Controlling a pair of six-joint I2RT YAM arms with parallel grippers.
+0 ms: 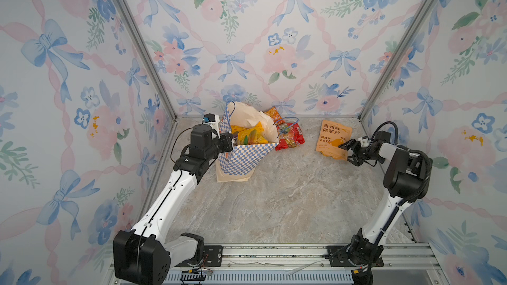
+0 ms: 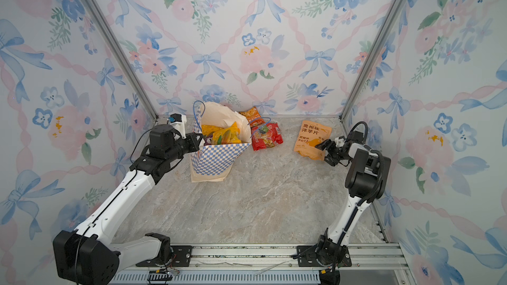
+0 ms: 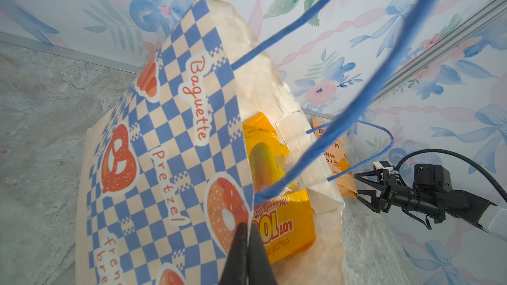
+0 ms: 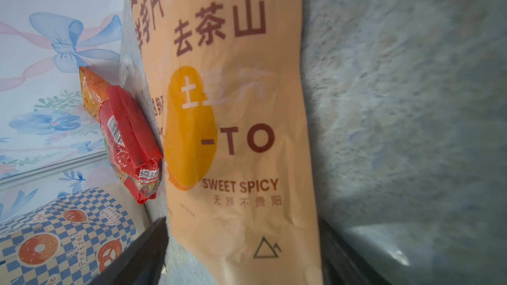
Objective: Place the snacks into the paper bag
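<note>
The checkered paper bag stands at the left with yellow snacks inside. My left gripper is shut at the bag's near-left top edge, on the rim by the blue handle in the left wrist view. Red snack and orange snack packets lie right of the bag. A kraft potato chip bag lies flat at the back right. My right gripper is at its right edge, part open, the bag's lower end between its fingers in the right wrist view.
The front and middle of the table are clear. Patterned walls close in the back and both sides.
</note>
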